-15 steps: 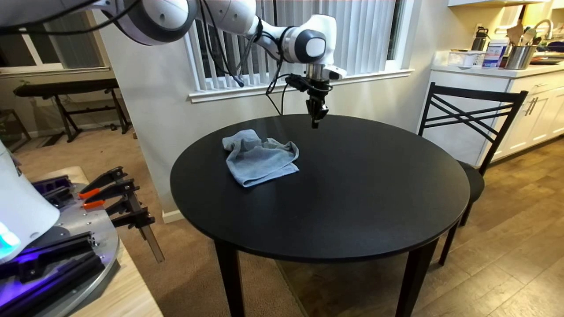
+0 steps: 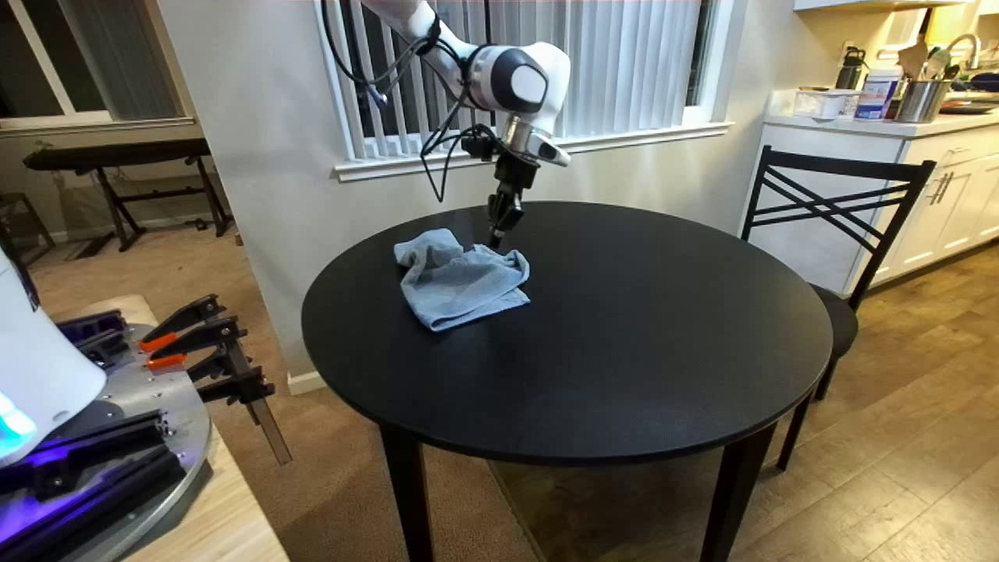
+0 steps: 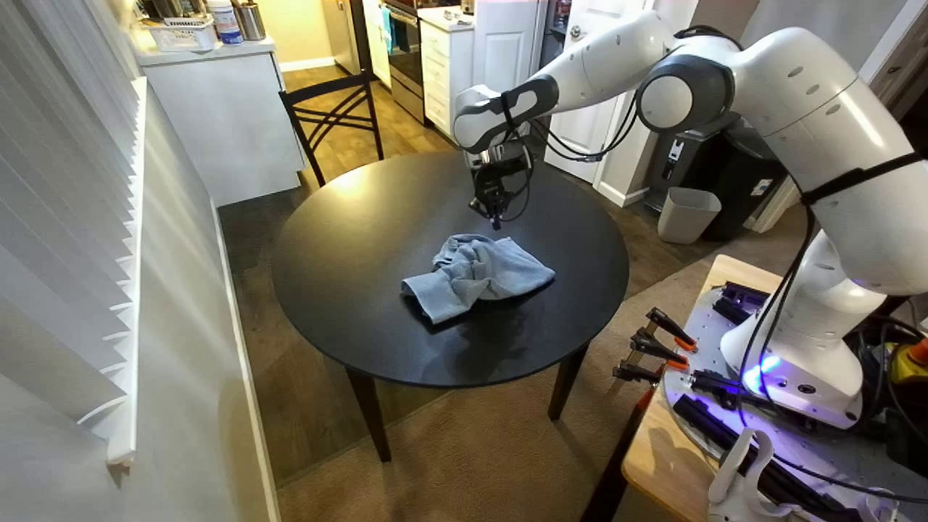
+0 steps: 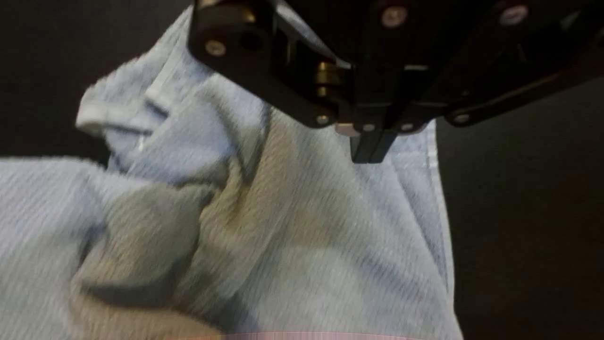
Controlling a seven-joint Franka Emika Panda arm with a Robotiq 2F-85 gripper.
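Note:
A crumpled light-blue cloth (image 2: 459,286) lies on the round black table (image 2: 646,365), its folds bunched in the middle, as exterior view 2 shows of the cloth (image 3: 474,277). My gripper (image 2: 494,245) points down at the cloth's back edge in exterior view 1. In the wrist view the gripper is shut, its fingertips pressed together over the cloth (image 4: 339,238), and no fabric shows between them. Whether the tips touch the cloth, I cannot tell.
Most of the tabletop is bare. A black chair (image 2: 833,220) stands at the table's far right in exterior view 1, and the wall with a window sill (image 2: 646,140) runs close behind the table. Clamps (image 2: 201,337) hold the robot's base at left.
In exterior view 1 my gripper has moved left and a little lower, from over bare table to the cloth, and the arm has tilted. The cloth lies as before.

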